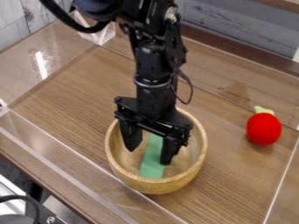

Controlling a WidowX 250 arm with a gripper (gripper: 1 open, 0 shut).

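My black gripper (152,131) reaches down into a tan round bowl (156,184), its two fingers spread open on either side of a green oblong object (153,165) lying in the bowl. Part of the green object is hidden behind the gripper.
A red tomato-like object (264,129) with a pale green piece behind it sits at the right on the wooden table (70,105). A clear object stands at the back left. The table's left part is clear.
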